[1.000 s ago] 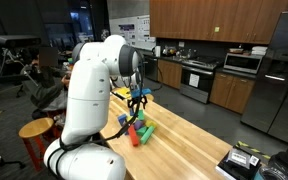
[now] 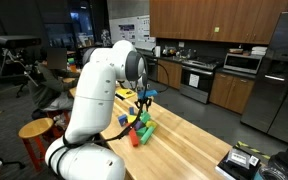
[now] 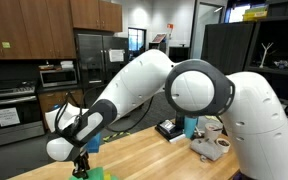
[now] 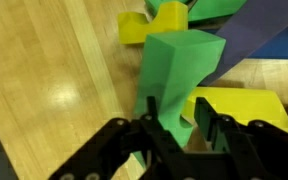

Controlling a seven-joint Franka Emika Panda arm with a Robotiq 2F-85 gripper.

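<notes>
A green block lies in the middle of the wrist view, its near end reaching down between the dark fingers of my gripper. The fingers look parted around that end; whether either finger touches it cannot be told. In exterior view 1 my gripper points down over the cluster of coloured blocks on the wooden table. Exterior view 2 has the gripper low at the bottom edge, just above green pieces that are partly cut off.
Crowding the green block are a yellow block, a smaller yellow piece, a dark purple piece and blue ones. A red block lies nearer the arm's base. Table to the right is clear except for a black box and a dark jar at the far right.
In exterior view 1 the arm has shifted somewhat to the right, with the gripper still over the blocks. The blocks show no clear movement.
</notes>
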